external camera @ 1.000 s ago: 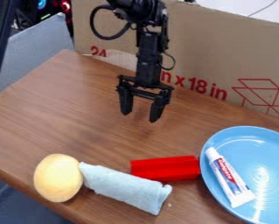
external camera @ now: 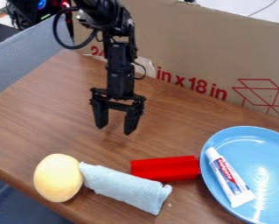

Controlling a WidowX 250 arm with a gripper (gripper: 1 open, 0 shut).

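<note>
My black gripper (external camera: 115, 119) hangs low over the middle of the wooden table, its two fingers apart with nothing seen between them. In front of it, along the near edge, lie a pale yellow roundish object (external camera: 55, 178), a light blue rolled cloth (external camera: 125, 187) and a red block (external camera: 165, 168). At the right is a blue plate (external camera: 272, 179) with a white tube (external camera: 229, 178) lying on it.
A cardboard box wall (external camera: 212, 61) stands along the back of the table (external camera: 48, 114). A grey padded edge (external camera: 24, 61) runs along the left. The table's left and middle are clear.
My gripper has moved left and toward the front compared with a second ago. The objects on the table have not moved.
</note>
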